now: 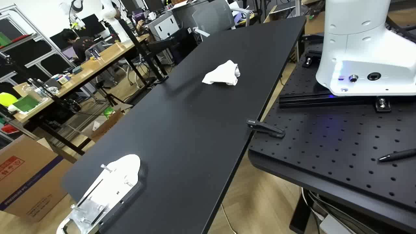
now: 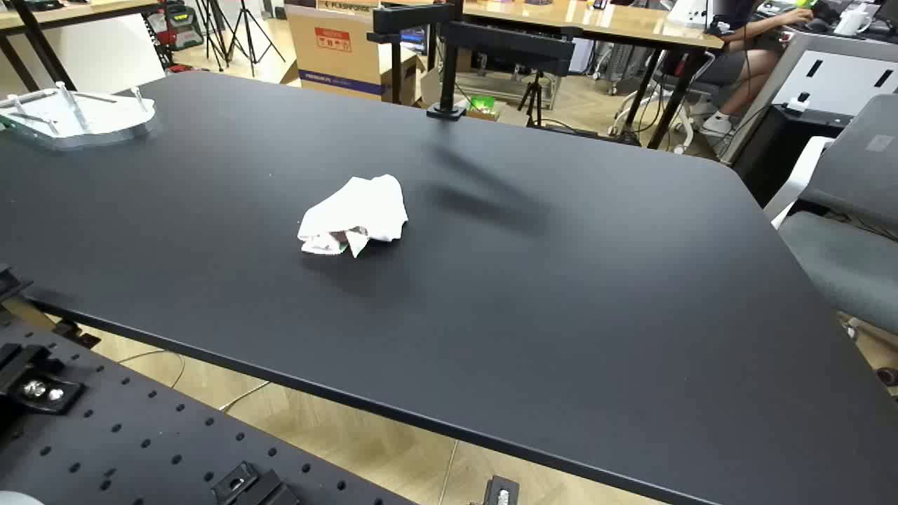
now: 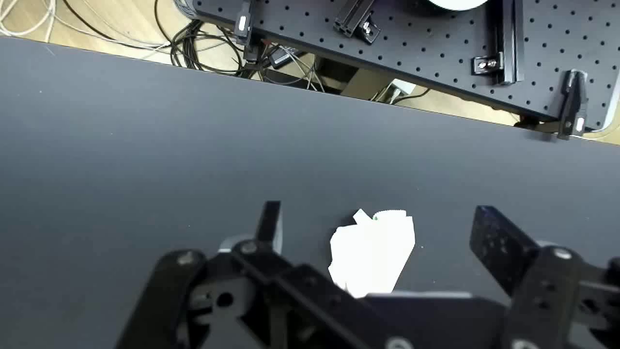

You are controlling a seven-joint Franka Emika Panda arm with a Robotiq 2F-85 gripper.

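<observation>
A crumpled white cloth or tissue (image 1: 223,72) lies alone on the black table (image 1: 175,117). Seen from the other side, the same white cloth (image 2: 360,212) has a folded, ragged near edge, with small coloured specks under it. In the wrist view my gripper is open, its two fingers wide apart. The white cloth (image 3: 373,250) shows below and between them, its lower end partly covered by the gripper's body. Nothing is held. Neither exterior view shows the gripper.
A white plate-like fixture with upright posts (image 1: 113,181) sits at one end of the table. A black clamp (image 1: 266,128) bridges the gap between the table and the perforated base board (image 1: 331,144). The tabletop around the cloth is bare.
</observation>
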